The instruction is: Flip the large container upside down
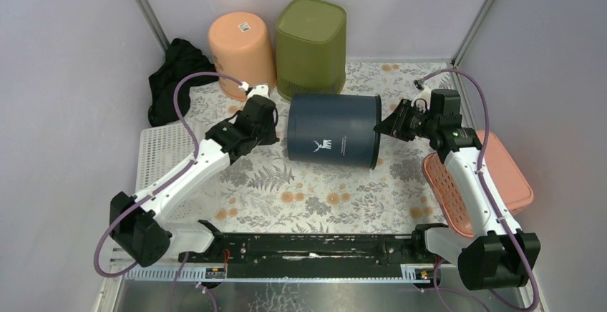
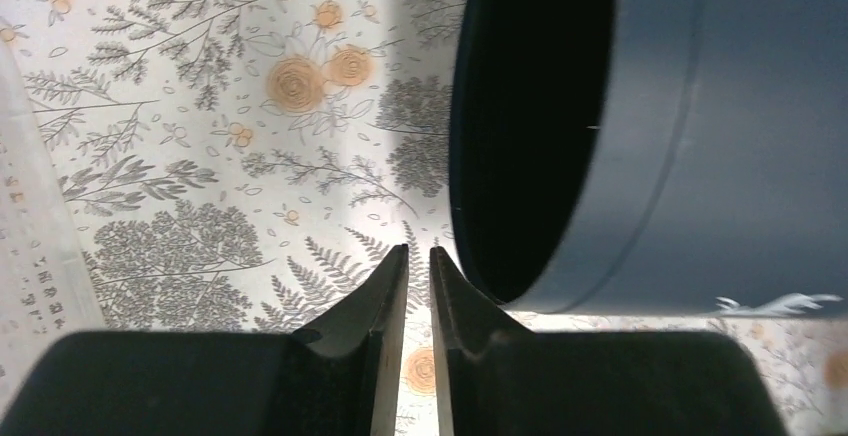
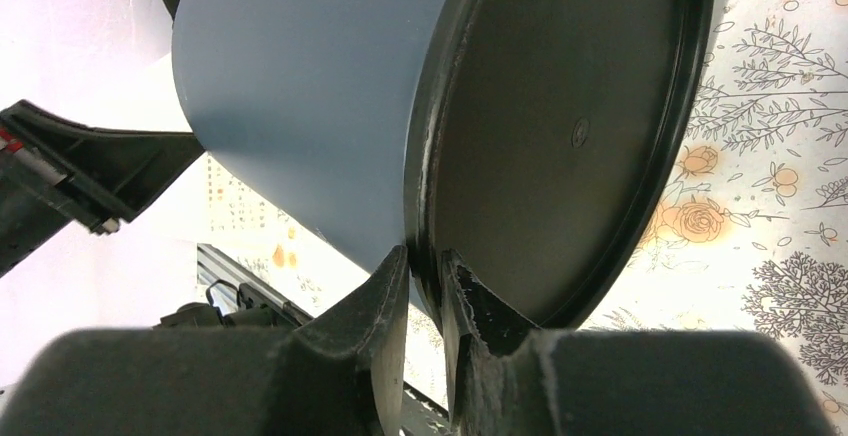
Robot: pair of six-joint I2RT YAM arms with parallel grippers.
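Observation:
The large dark blue container (image 1: 333, 130) is on its side in the top view, its mouth toward the left and its base toward the right. Whether it touches the table cannot be told. In the left wrist view its dark open mouth (image 2: 530, 126) faces me. My left gripper (image 1: 277, 139) is just left of that mouth, apart from it; a narrow gap with only tablecloth behind shows between its fingers. At the other end, my right gripper is shut on the raised rim (image 3: 428, 146) around the container's closed base (image 3: 570, 116).
Behind the container stand an orange bin (image 1: 242, 51) and a green bin (image 1: 311, 44). A black cloth (image 1: 175, 83) lies at the back left, a white perforated mat (image 1: 161, 151) at the left. An orange basket (image 1: 447, 190) is beside the right arm. The front middle of the table is clear.

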